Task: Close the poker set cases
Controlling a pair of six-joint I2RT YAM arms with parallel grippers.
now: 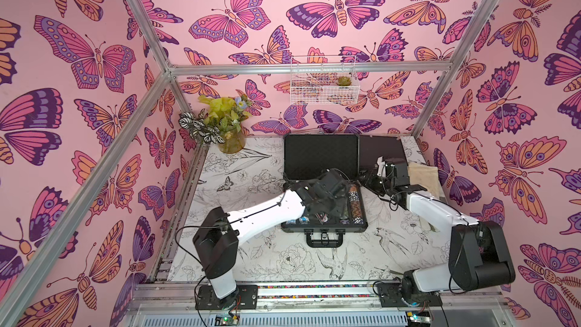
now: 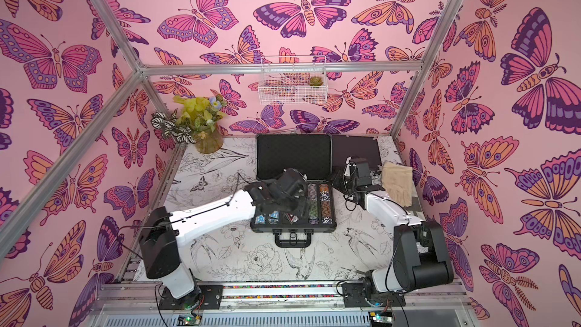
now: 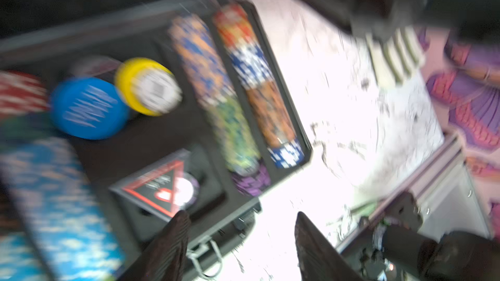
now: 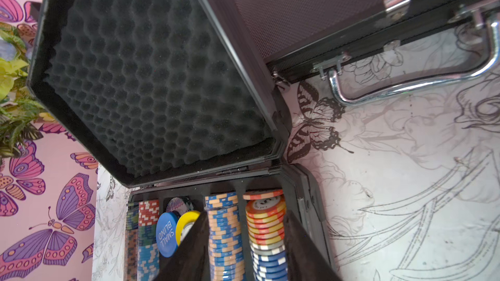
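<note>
An open poker case stands mid-table, its foam-lined lid (image 1: 321, 154) raised toward the back wall and its chip tray (image 4: 224, 183) facing up with stacked chips. A second, closed dark case (image 1: 378, 148) lies to the right behind it; its metal handle (image 4: 416, 84) shows in the right wrist view. Over the tray hovers my left gripper, open, its fingers apart above the front edge near the latch (image 3: 205, 257). My right gripper is open beside the case's right end, nothing between its fingers that I can see held.
A vase of yellow flowers (image 1: 231, 136) stands at the back left. Pale work gloves lie on the right of the table. The wire basket (image 1: 324, 90) hangs on the back wall. Left table area is clear.
</note>
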